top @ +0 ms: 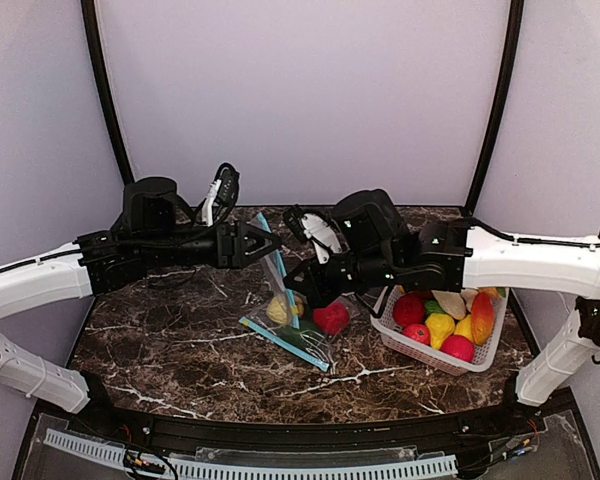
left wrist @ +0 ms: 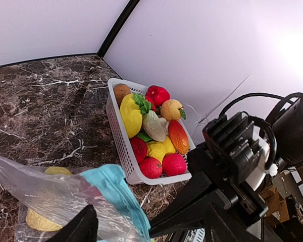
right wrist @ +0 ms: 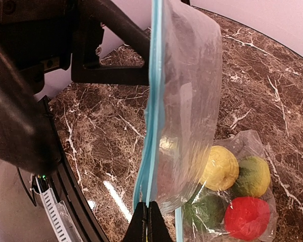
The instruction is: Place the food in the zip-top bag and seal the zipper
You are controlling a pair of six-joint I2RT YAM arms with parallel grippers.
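The clear bag [top: 276, 265] hangs upright above the table, its blue zip strip on edge and slanted. My right gripper is shut on the lower end of that blue strip [right wrist: 155, 101]. My left gripper [top: 268, 243] is open around the strip's upper part; in the left wrist view the bag [left wrist: 65, 189] spreads between its blurred fingers. On the table beneath, a second clear bag with a blue strip [top: 285, 343] lies flat. Yellow food [right wrist: 219, 168], a green piece [right wrist: 207, 210] and a red piece [right wrist: 246, 217] show inside it.
A white basket [top: 430, 355] full of toy fruit and vegetables stands to the right, close by my right arm. The marble table [top: 170, 340] is clear on the left and at the back.
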